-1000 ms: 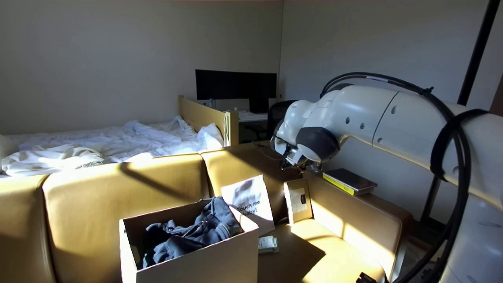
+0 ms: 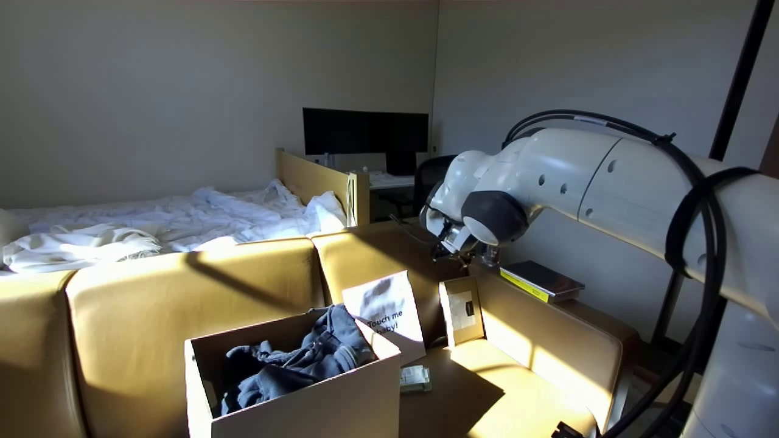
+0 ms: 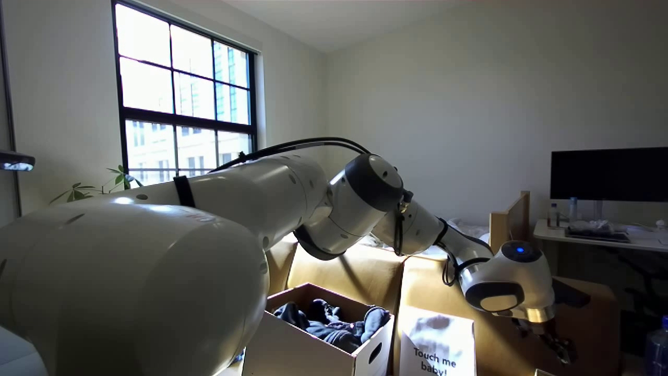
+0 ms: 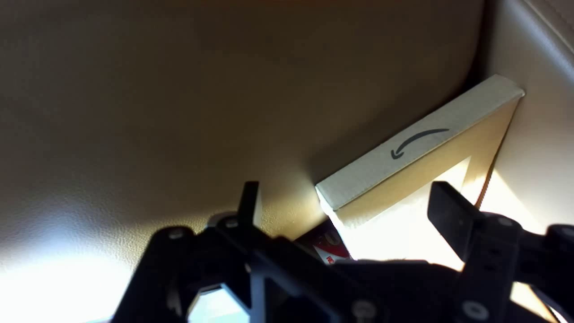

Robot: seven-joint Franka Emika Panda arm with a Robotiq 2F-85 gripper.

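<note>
My gripper stands open in the wrist view, its two black fingers wide apart and nothing held between them. Beyond and below the fingertips a flat cardboard box (image 4: 419, 145) with a curved arrow mark leans in the sofa's corner. In exterior view 1 that cardboard box (image 2: 461, 312) is upright against the backrest and armrest, with the gripper (image 2: 454, 257) above it and apart from it. A white storage box (image 2: 292, 394) holding dark blue clothes (image 2: 307, 358) sits at the front. Between the two boxes leans a white printed sheet or bag (image 2: 385, 314) reading "Touch me baby!".
A dark book (image 2: 541, 277) with a yellow edge lies on the armrest, close to the gripper. One small pale packet (image 2: 414, 378) rests on the seat. The dark red item (image 4: 328, 242) beside the cardboard box is partly hidden. Sunlit seat at right is mostly clear.
The arm has risen slightly, lifting the gripper a little above where it was over the cardboard box. Boxes, clothes and book have not moved.
</note>
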